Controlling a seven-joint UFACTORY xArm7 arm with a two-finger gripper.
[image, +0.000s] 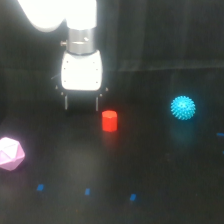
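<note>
My gripper (82, 106) hangs in the upper left part of the camera view, its two thin fingers well apart and nothing between them. Just to its right in the picture stands a small red cylinder (109, 121), upright on the dark surface. The right finger (97, 102) appears close to the cylinder, but I cannot tell the gap in depth. A cyan spiky ball (182, 108) lies farther right. At the left edge sits a pink faceted block (10, 154), partly cut off by the frame.
Several small blue marks dot the dark surface (110, 165), among them one blue mark (132, 198) near the front and another by the right edge. Open floor lies between the cylinder and the ball, and in front of the cylinder.
</note>
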